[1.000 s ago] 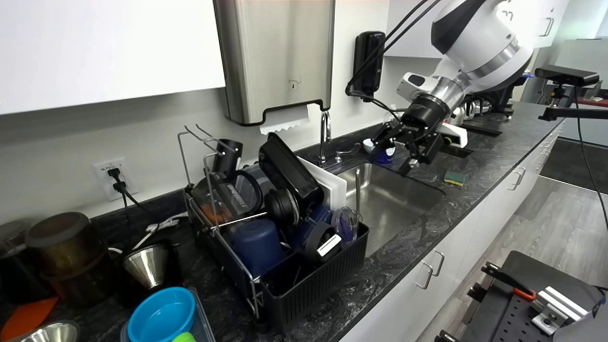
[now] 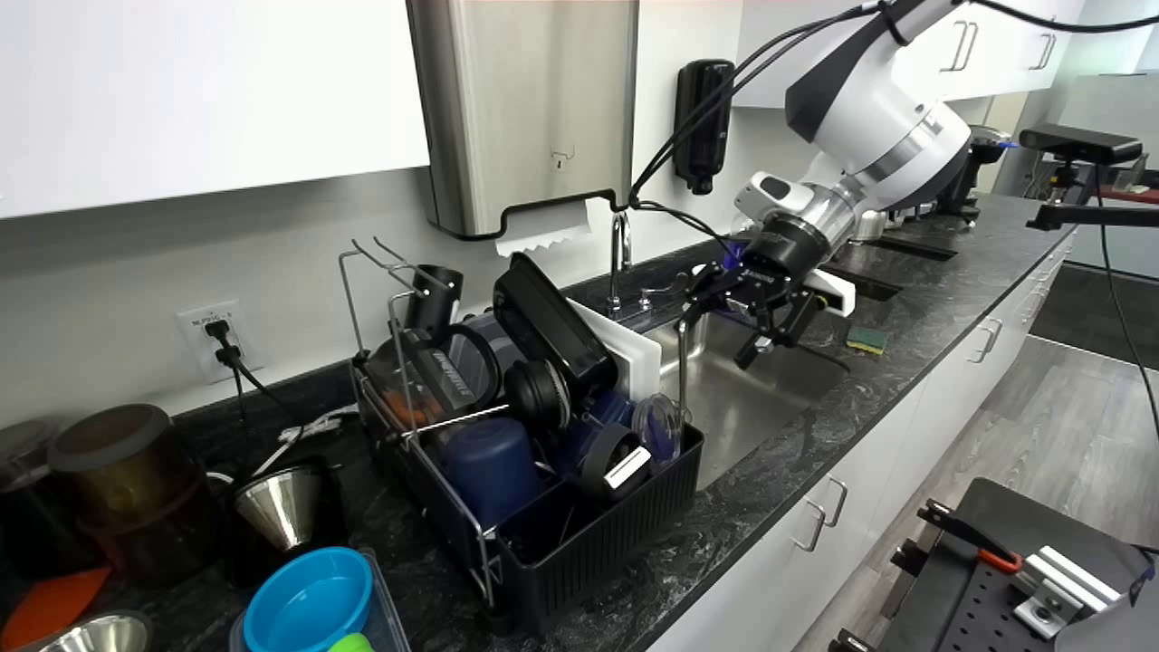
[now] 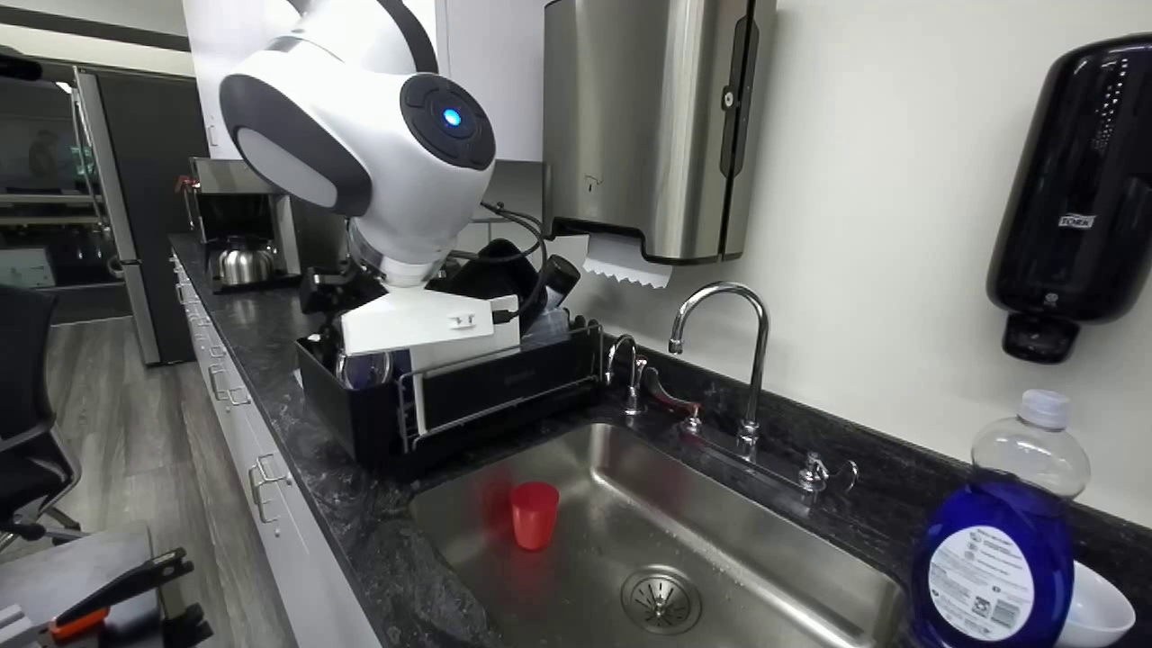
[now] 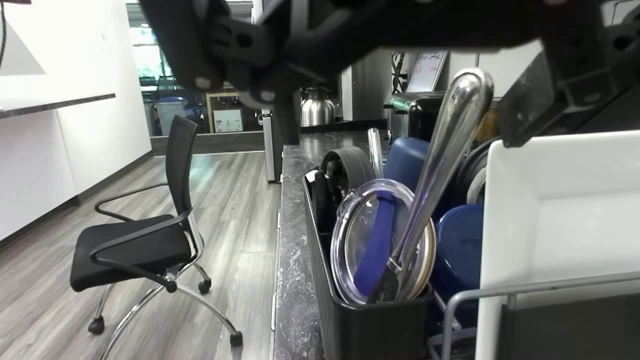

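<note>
My gripper (image 2: 717, 338) hangs over the sink's edge beside the dish rack, its fingers open. In the wrist view, the upright metal handle of a utensil (image 4: 441, 147) shows between the widely parted fingers, with nothing gripped. The handle leans in a black utensil holder (image 4: 375, 330) together with a clear round lid (image 4: 343, 252) and a blue utensil (image 4: 376, 249). In exterior view 1, one fingertip is close to the handle's top; whether they touch I cannot tell. Exterior view 2 hides the fingers behind the arm.
A dish rack (image 2: 483, 551) full of black and blue dishes adjoins the holder. White trays (image 4: 558, 174) stand upright on its sink side. The sink (image 3: 745, 540) holds a red cup (image 3: 534, 517). A faucet (image 3: 756, 367) and blue soap bottle (image 3: 994, 562) stand along the wall.
The arm has moved left in exterior view 1, bringing my gripper from over the sink to the utensil handle. The dishes have not moved.
</note>
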